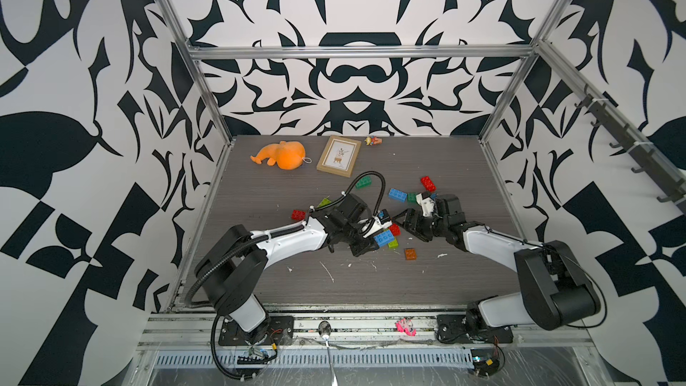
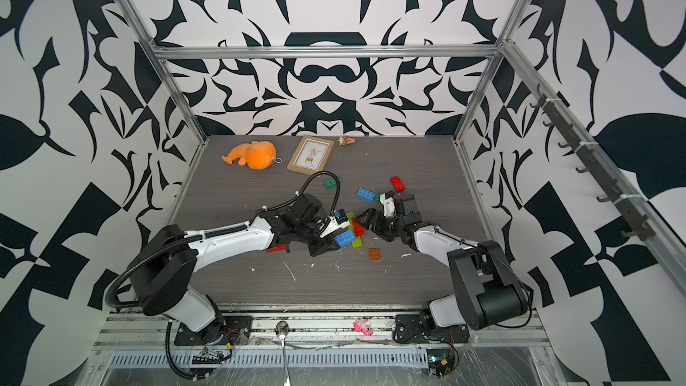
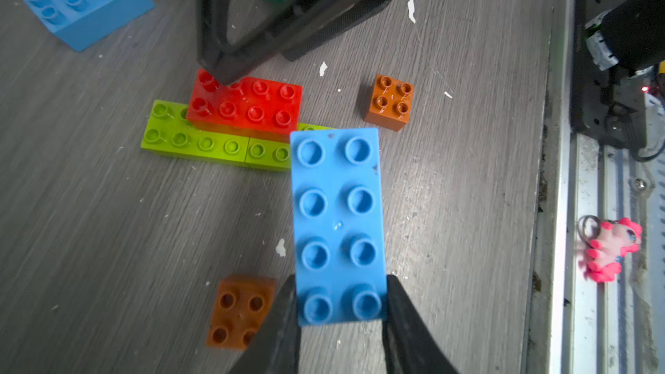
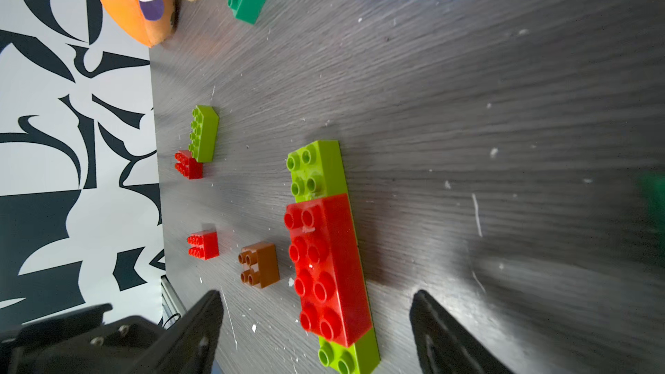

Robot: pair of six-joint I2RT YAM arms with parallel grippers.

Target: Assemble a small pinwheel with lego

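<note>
My left gripper is shut on a long blue brick (image 3: 337,221), held above the table near the centre. Below it lies a base of two lime bricks (image 4: 318,166) end to end with a red brick (image 4: 329,263) across their joint. My right gripper hangs just over that red-and-lime piece, its fingers apart on either side, with nothing seen between them. An orange brick (image 3: 390,100) and a brown brick (image 4: 259,263) lie on either side of the piece.
Blue (image 1: 397,193), green (image 1: 363,181) and red (image 1: 428,183) bricks lie further back, beside a picture frame (image 1: 338,156) and an orange plush toy (image 1: 282,156). The front of the table (image 1: 343,286) is mostly clear.
</note>
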